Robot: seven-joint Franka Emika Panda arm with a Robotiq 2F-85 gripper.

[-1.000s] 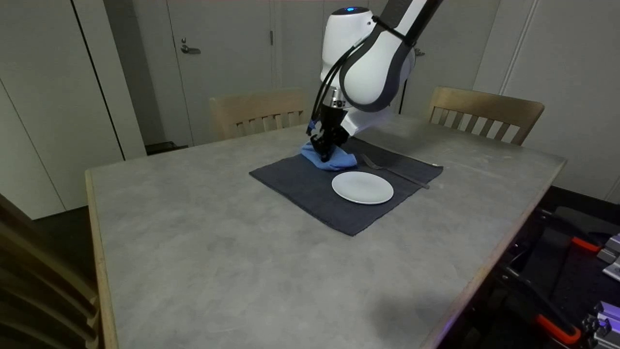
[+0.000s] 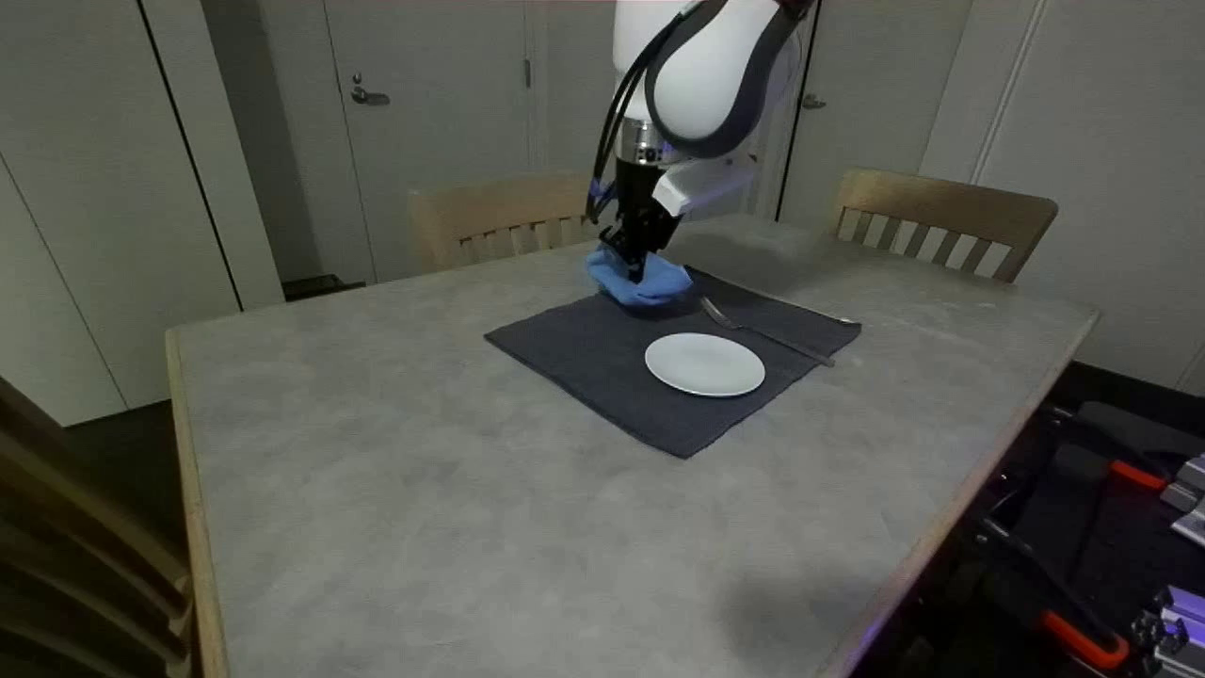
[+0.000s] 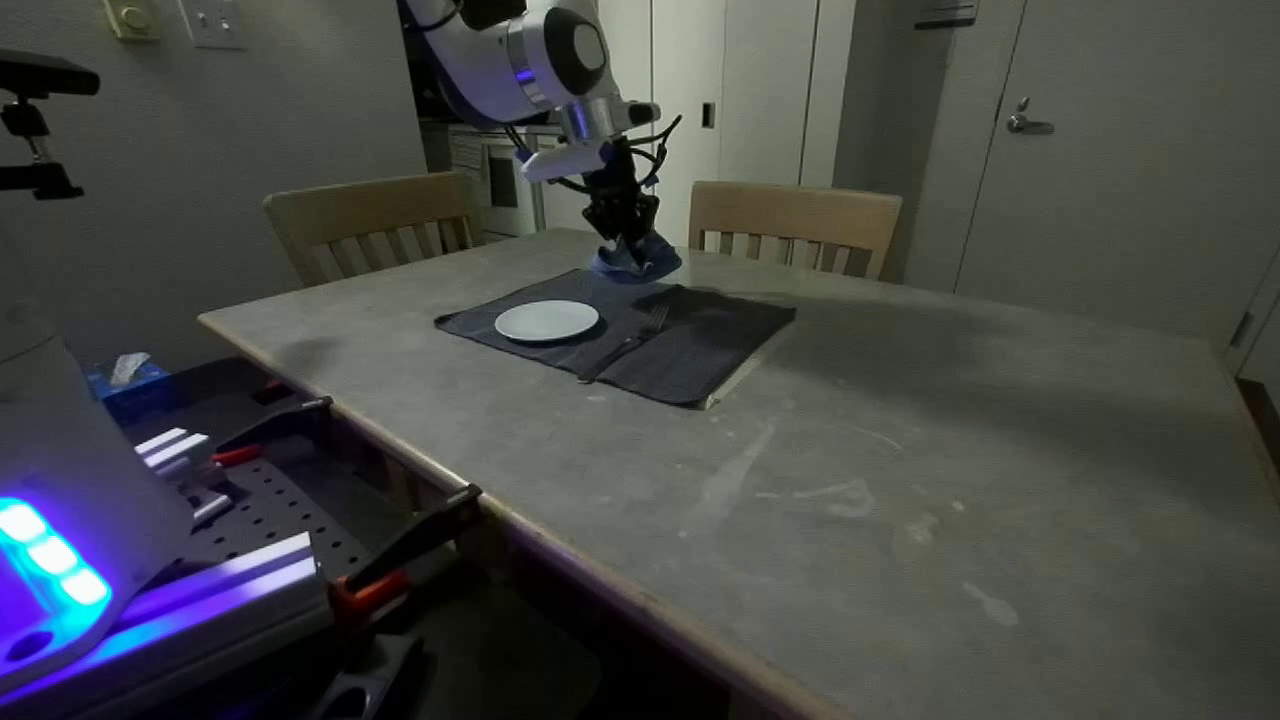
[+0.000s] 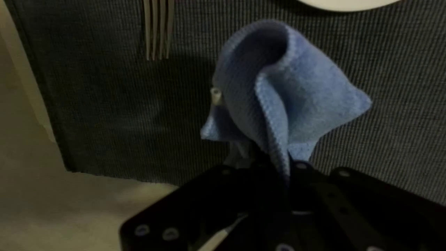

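Bunched up and folded, a blue cloth (image 4: 317, 92) is pinched in my gripper, which is shut on it. In exterior view 1 the cloth (image 2: 644, 282) hangs just above the far part of a dark grey placemat (image 2: 599, 360), below my gripper (image 2: 638, 258). Exterior view 2 has the cloth (image 3: 636, 260) raised over the mat's back edge. A white plate (image 2: 705, 365) lies on the placemat, with a fork (image 2: 768, 334) beside it. The fork's tines (image 4: 159, 25) point toward the gripper side in the wrist view.
The grey table (image 2: 452, 486) is bare around the placemat, with wide free room on its near side. Wooden chairs (image 2: 949, 215) stand along its far edge. Clamps (image 3: 396, 552) sit along one table edge by the robot's base.
My gripper has risen from the placemat with the blue cloth in it, and the arm is higher. Plate, fork and placemat have not moved.
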